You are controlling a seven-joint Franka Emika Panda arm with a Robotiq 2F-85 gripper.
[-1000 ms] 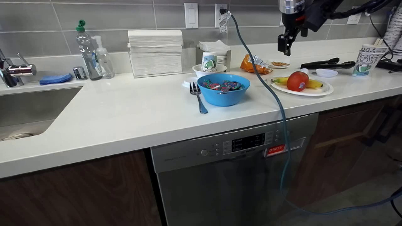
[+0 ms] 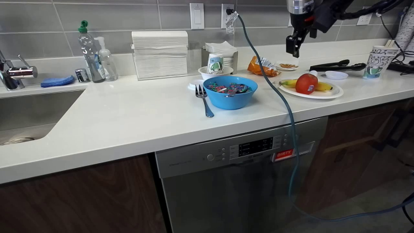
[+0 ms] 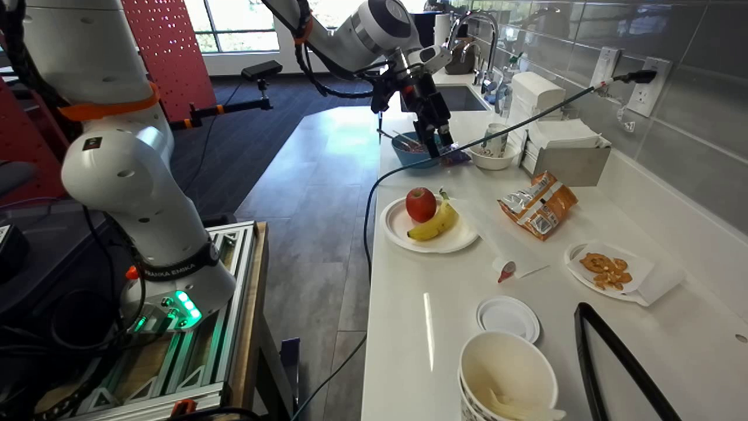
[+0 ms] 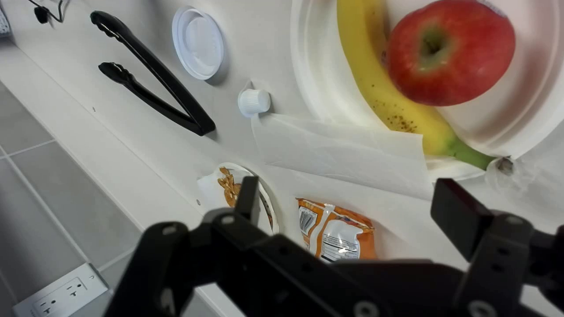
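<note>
Wide apart in the wrist view are the two fingers of my gripper, open with nothing between them. It hangs in the air above the counter, with an orange snack bag (image 4: 338, 232) below its gap and partly hidden by the gripper body. A red apple (image 4: 449, 53) and a yellow banana (image 4: 380, 92) share a white plate (image 4: 317, 79) at the upper right. Part of a small plate of pretzels (image 4: 229, 185) shows behind the left finger. In exterior view 1, my gripper stays well above the counter, near the apple plate.
Black tongs (image 4: 158, 79), a white lid (image 4: 198, 42) and a small white cap (image 4: 254, 102) lie on the counter. A blue bowl (image 2: 229, 101) of wrapped candy stands beside a fork (image 2: 206, 103). One blue cable (image 2: 267, 81) crosses in front of the counter. Bare counter extends toward the sink (image 2: 35, 112).
</note>
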